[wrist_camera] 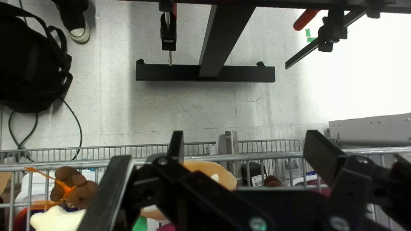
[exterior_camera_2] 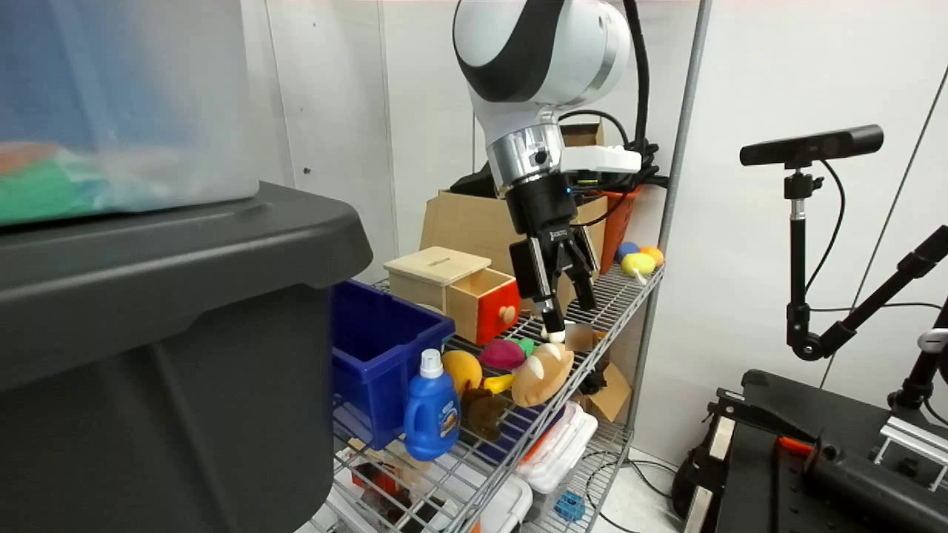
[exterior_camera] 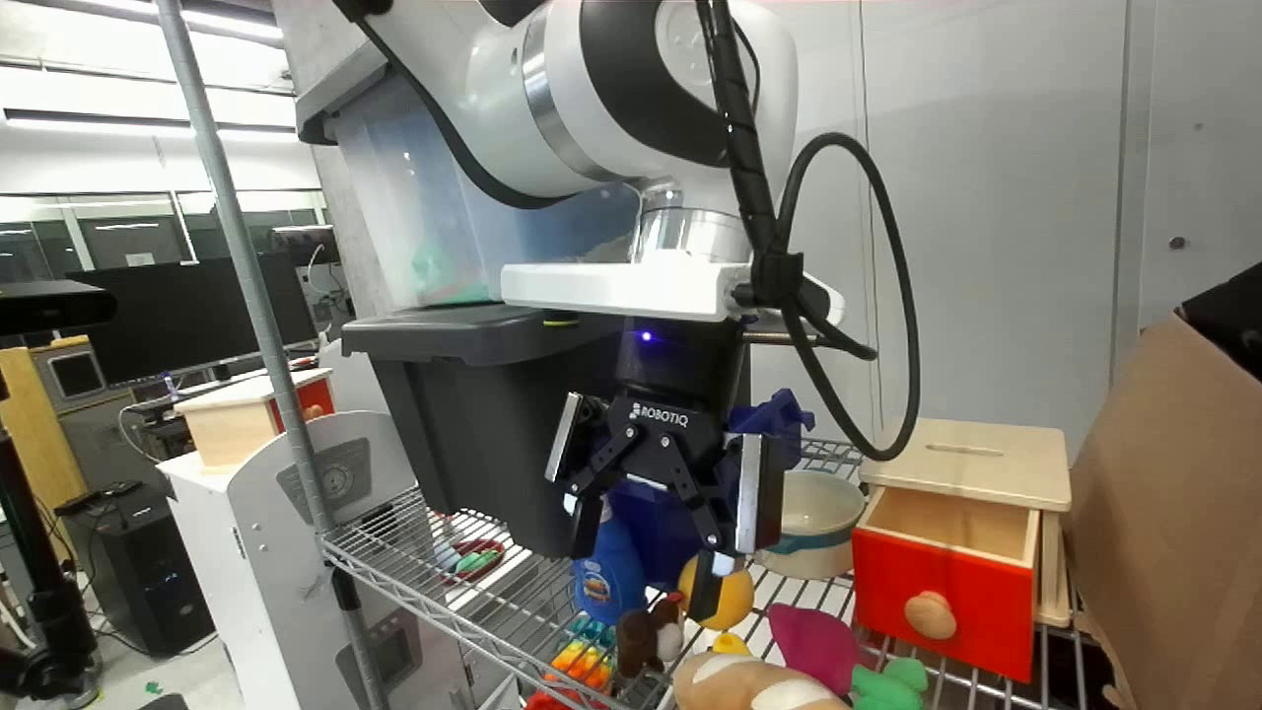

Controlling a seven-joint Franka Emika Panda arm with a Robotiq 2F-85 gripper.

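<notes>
My gripper [exterior_camera: 645, 558] hangs above the wire shelf with its fingers spread wide and nothing between them. In exterior view 1 it covers part of the blue detergent bottle [exterior_camera: 609, 570] and the orange ball [exterior_camera: 724, 596]. A bread-shaped toy [exterior_camera_2: 543, 374] lies near the shelf's front edge, beside a magenta toy [exterior_camera_2: 503, 354]. The wooden box's drawer with a red front [exterior_camera: 943, 588] stands pulled out and looks empty. From the wrist, both fingers [wrist_camera: 177, 144] show apart, with the bread toy partly visible below.
A dark blue bin [exterior_camera_2: 380, 355] and a pale pot [exterior_camera: 816, 517] stand toward the back. Large black tote [exterior_camera: 479, 408] and cardboard [exterior_camera: 1171, 509] flank the shelf. A brown plush [wrist_camera: 73, 186] lies near the front rail.
</notes>
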